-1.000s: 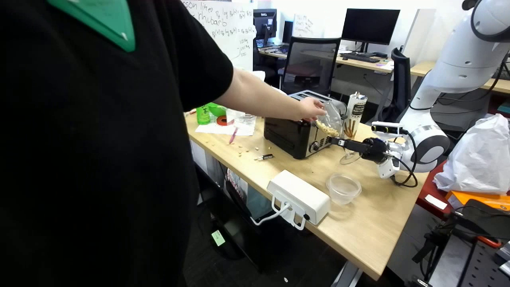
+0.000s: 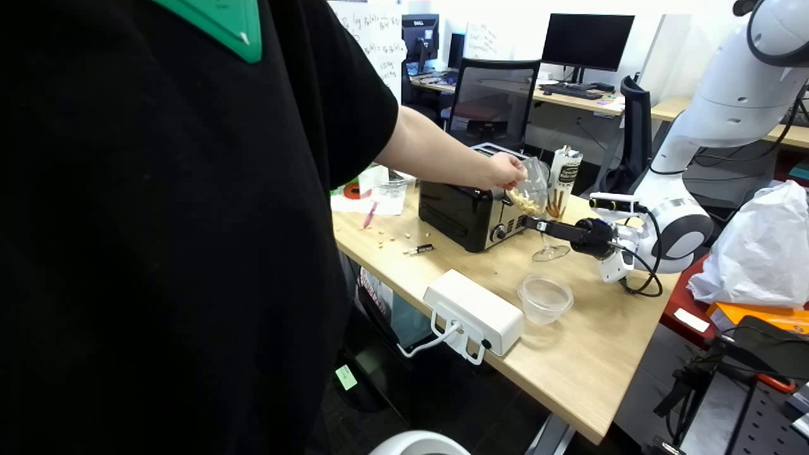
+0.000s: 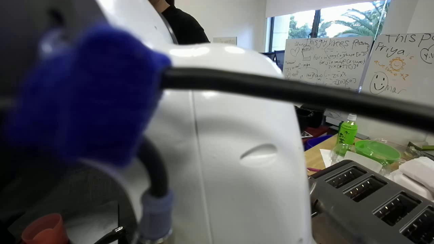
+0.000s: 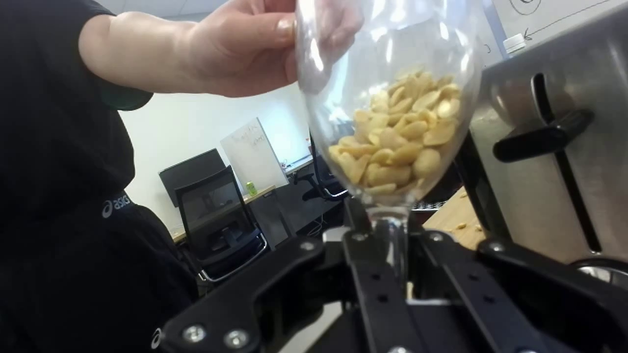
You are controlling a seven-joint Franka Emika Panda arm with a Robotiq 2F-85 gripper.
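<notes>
My gripper (image 2: 535, 225) is shut on the stem of a clear wine glass (image 2: 536, 182), beside the toaster's front. Pale split nuts (image 4: 406, 135) fill the lower part of the glass bowl, as the wrist view shows. A person's hand (image 4: 247, 50) pinches the glass near its rim. In the wrist view the stem runs down between the black fingers of my gripper. The glass foot (image 2: 551, 253) appears below the gripper, nearly level; whether it touches the table is unclear. An empty clear plastic tub (image 2: 545, 300) stands nearer the table's front edge.
A black and steel toaster (image 2: 474, 212) stands close behind the glass, with a white canister (image 2: 564, 178) near its right side. At the front edge sits a white box (image 2: 475, 307). A marker (image 2: 419, 249) and loose nuts lie to the left.
The glass has gone from leaning to more upright, its rim shifting right along with the person's hand. The person's body has also moved right. My arm looks unmoved.
</notes>
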